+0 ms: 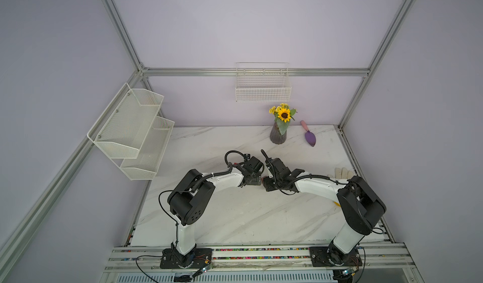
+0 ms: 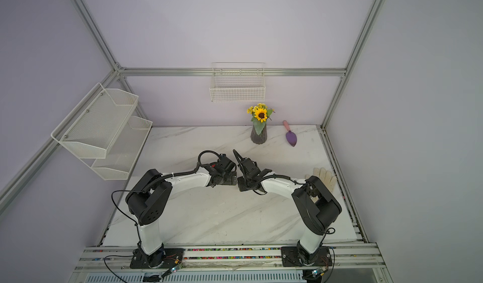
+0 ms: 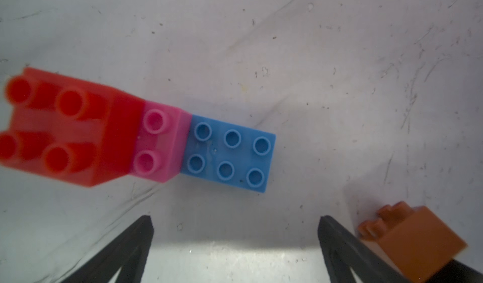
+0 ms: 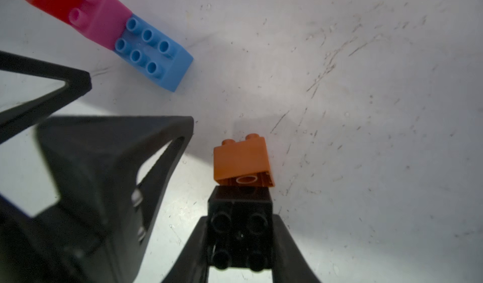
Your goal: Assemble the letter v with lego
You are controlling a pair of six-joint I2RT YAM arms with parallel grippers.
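A red brick [image 3: 75, 127], a pink brick [image 3: 156, 142] and a blue brick [image 3: 229, 152] form one row on the table. The red one stands tallest, the blue lowest. My left gripper is open over bare table beside that row, empty between its fingers. In the right wrist view, my right gripper is shut on a black brick [image 4: 240, 212]. An orange brick [image 4: 241, 159] sits against its far end, studs pointing away; whether the two are fully joined, I cannot tell. Just left of it are the left gripper's fingers [image 4: 168, 127].
Both arms almost meet mid-table, covering most of the bricks in the top views. A vase of sunflowers [image 1: 278, 134] and a purple trowel [image 1: 310, 138] stand at the back. A glove [image 2: 324, 177] lies at the right. The front table area is free.
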